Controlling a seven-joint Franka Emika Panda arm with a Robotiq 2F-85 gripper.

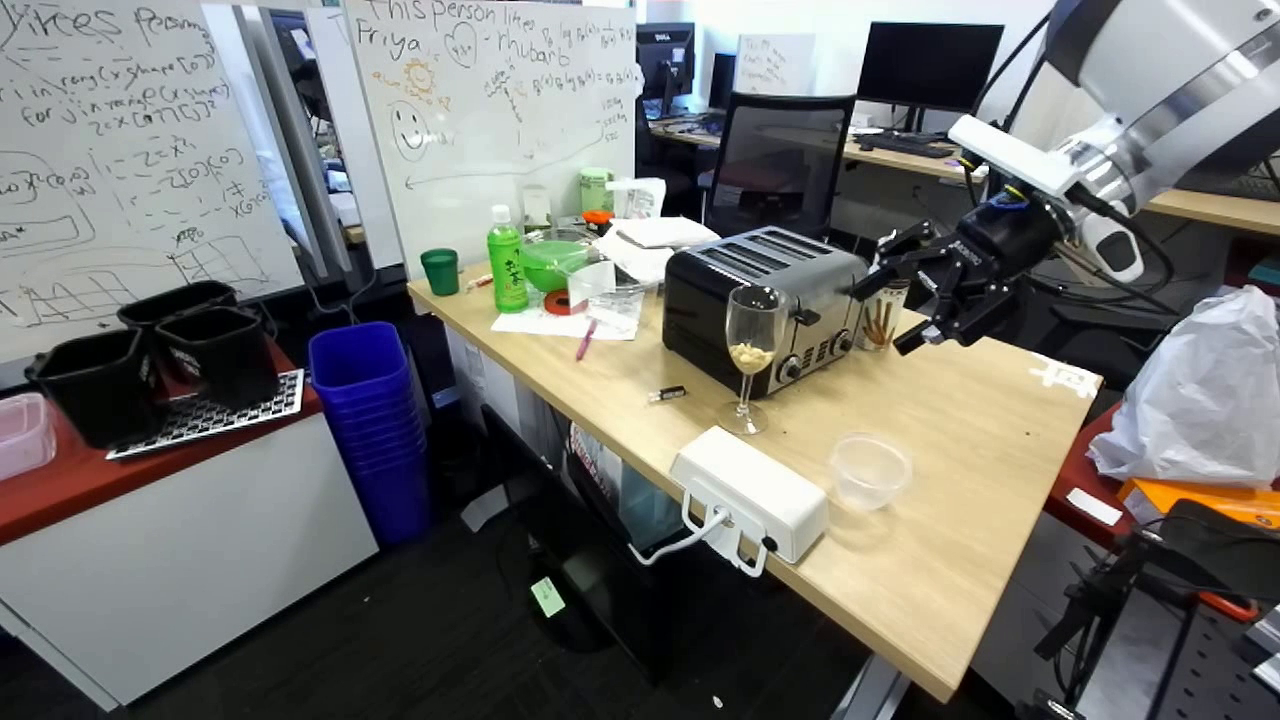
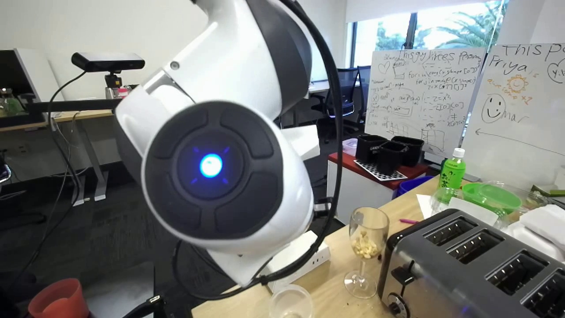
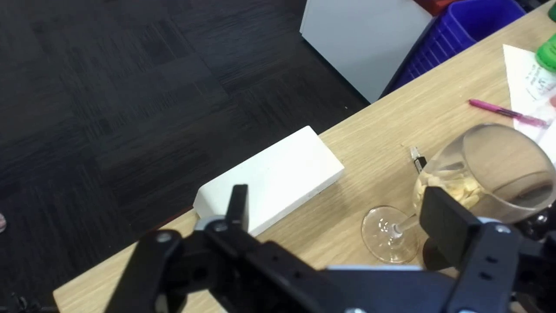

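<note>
My gripper (image 1: 879,318) is open above the right part of the table, in front of the toaster's control side in exterior view 1. Nothing shows between its fingers in the wrist view. A wine glass (image 1: 755,336) holding pale pieces stands upright beside the toaster (image 1: 768,306); in the wrist view the right finger overlaps the glass (image 3: 484,172). A clear plastic bowl (image 1: 870,470) rests on the table to the right of the glass. Exterior view 2 has my arm in front, with the gripper hidden.
A white power box (image 1: 750,494) sits at the table's near edge. Behind the gripper is a can (image 1: 884,314) with a patterned side. A green bottle (image 1: 506,260), green bowl (image 1: 554,264) and pink pen (image 1: 585,340) lie toward the far left end. The table's right side is mostly clear.
</note>
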